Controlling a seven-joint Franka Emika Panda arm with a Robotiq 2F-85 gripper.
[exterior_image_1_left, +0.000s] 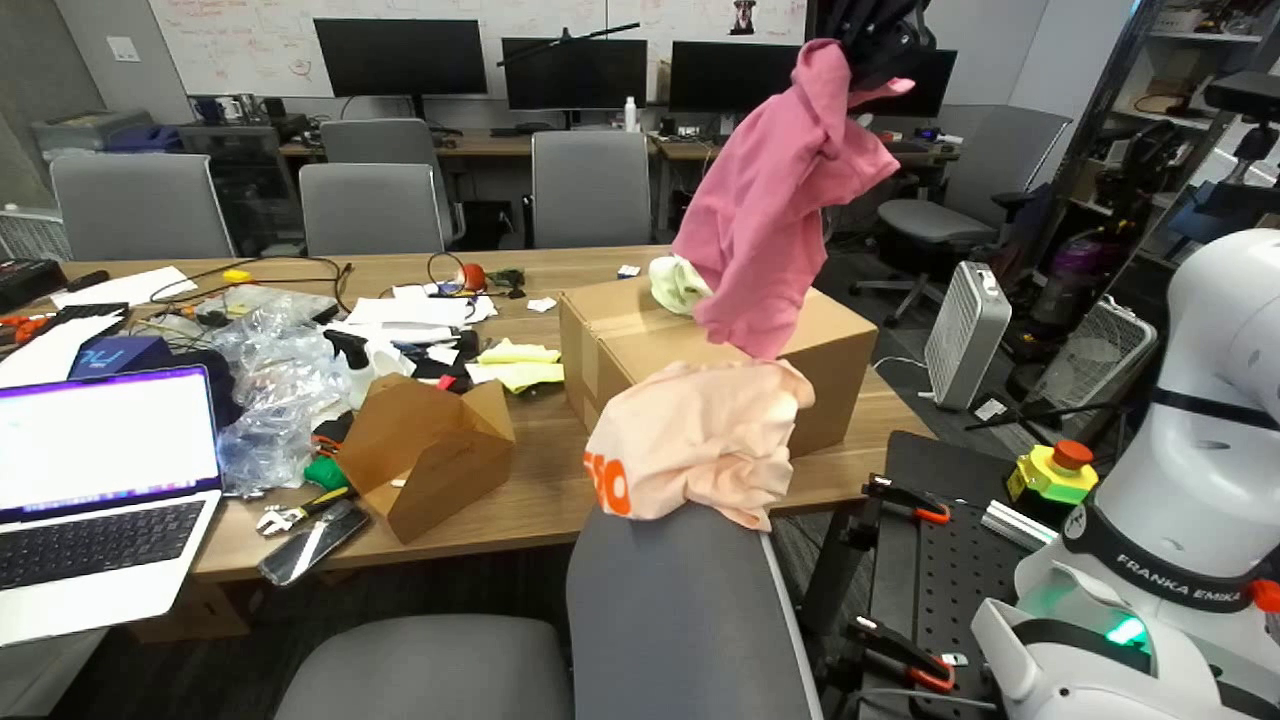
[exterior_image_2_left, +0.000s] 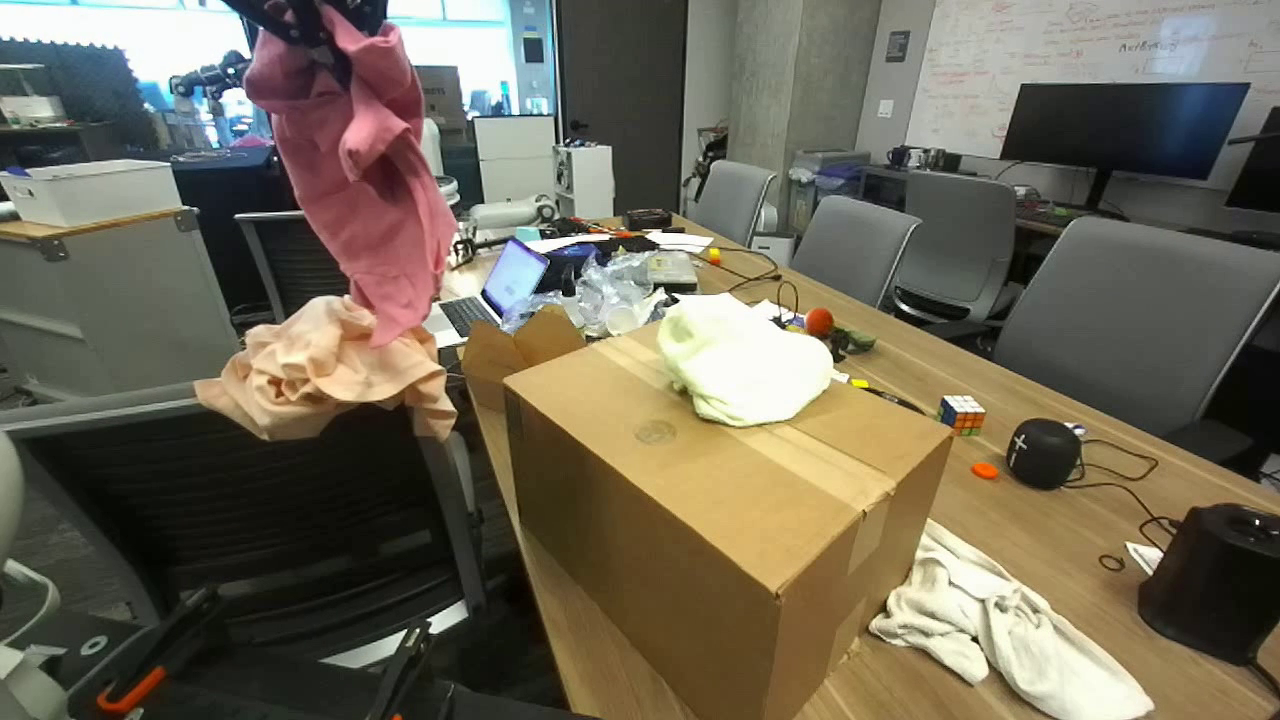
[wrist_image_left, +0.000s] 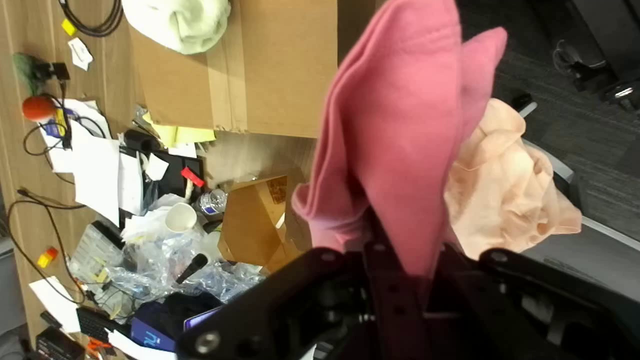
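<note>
A pink cloth (exterior_image_1_left: 774, 192) hangs in the air from my gripper (exterior_image_1_left: 882, 48), which is shut on its upper part. In exterior view 2 the cloth (exterior_image_2_left: 372, 180) drops toward a peach cloth (exterior_image_2_left: 330, 366) draped over a chair back; whether the two touch cannot be told. The wrist view has the pink cloth (wrist_image_left: 402, 120) covering most of the fingertips, with the peach cloth (wrist_image_left: 504, 180) behind it to the right. On top of a closed cardboard box (exterior_image_2_left: 672, 444) lies a pale yellow-green cloth (exterior_image_2_left: 744, 360).
An off-white cloth (exterior_image_2_left: 1008, 624) lies on the table beside the box. Papers, plastic wrap (exterior_image_1_left: 276, 384), a small open carton (exterior_image_1_left: 438, 450) and a laptop (exterior_image_1_left: 108, 480) crowd the table's left part. Chair backs (exterior_image_1_left: 684, 612) stand along the far edge.
</note>
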